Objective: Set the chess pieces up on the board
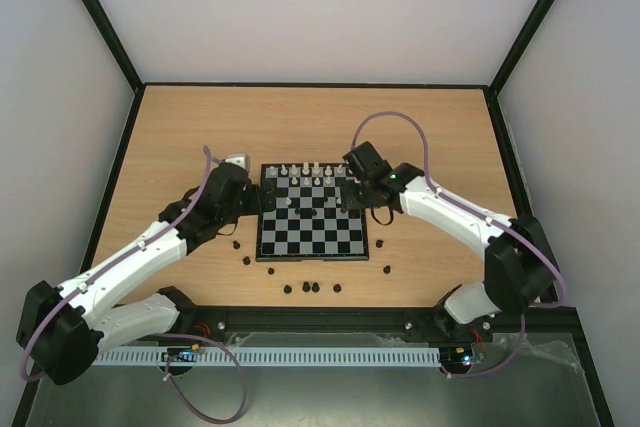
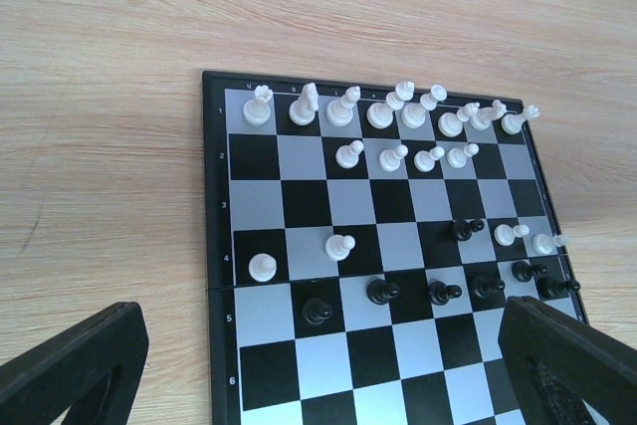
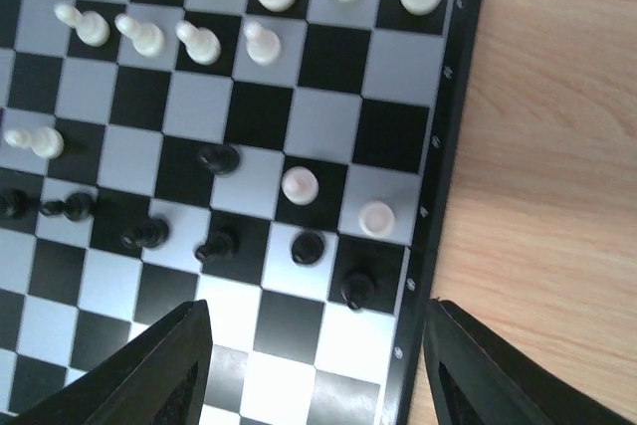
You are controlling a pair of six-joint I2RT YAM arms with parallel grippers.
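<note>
The chessboard (image 1: pixel 312 243) lies flat in the middle of the table. Along its far edge stands a row of white pieces, among them a white knight (image 2: pixel 305 105), with several white pawns (image 3: pixel 263 44) in the row before them. Loosely placed near mid-board are two white pawns (image 3: pixel 300 185) on the right side, two more on the left such as a white pawn (image 2: pixel 263 267), and several black pawns (image 2: pixel 318 311). Over the board's left edge my left gripper (image 1: pixel 269 197) stands open and empty. Above the right part, my right gripper has its fingers apart, nothing between them.
Several small black pieces (image 1: pixel 311 287) lie on the wood in front of the board, with others beside it, such as a black piece (image 1: pixel 387 269) at the right. The table (image 1: pixel 320 127) behind the board is bare.
</note>
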